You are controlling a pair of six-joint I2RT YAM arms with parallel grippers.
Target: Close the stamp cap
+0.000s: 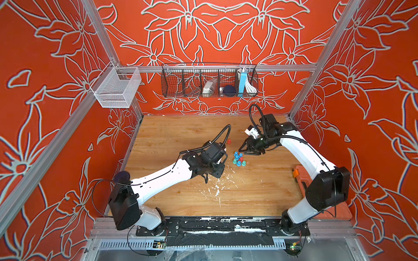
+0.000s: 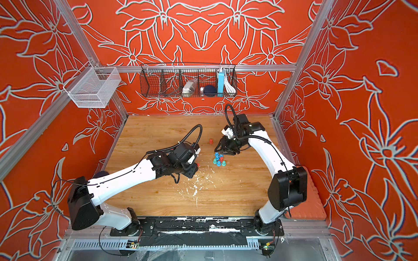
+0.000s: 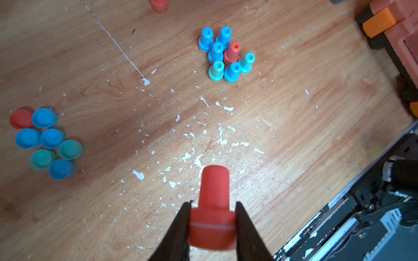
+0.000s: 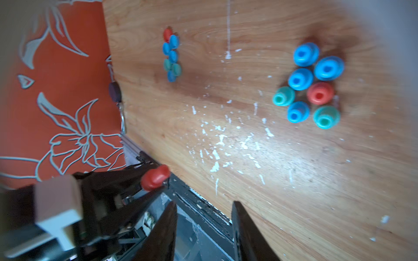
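My left gripper is shut on a red stamp piece (image 3: 215, 187), its narrower end pointing away from the fingers. The same piece shows from the side in the right wrist view, at the left gripper's tip (image 4: 154, 177). My right gripper is open with nothing between its fingers; in the top left view it hovers beside the stamp cluster. Several blue, teal and red pieces (image 3: 216, 52) stand there, narrow ends up. Farther left, several hollow round pieces (image 3: 52, 138) in matching colours sit with openings upward. Another red piece (image 3: 159, 4) stands alone.
An orange-red case (image 1: 339, 198) lies at the table's right edge. A wire basket (image 1: 209, 82) hangs on the back wall, with a white one (image 1: 117, 89) at the left. The wooden table (image 1: 261, 191) is clear at front right, its surface flecked with white marks.
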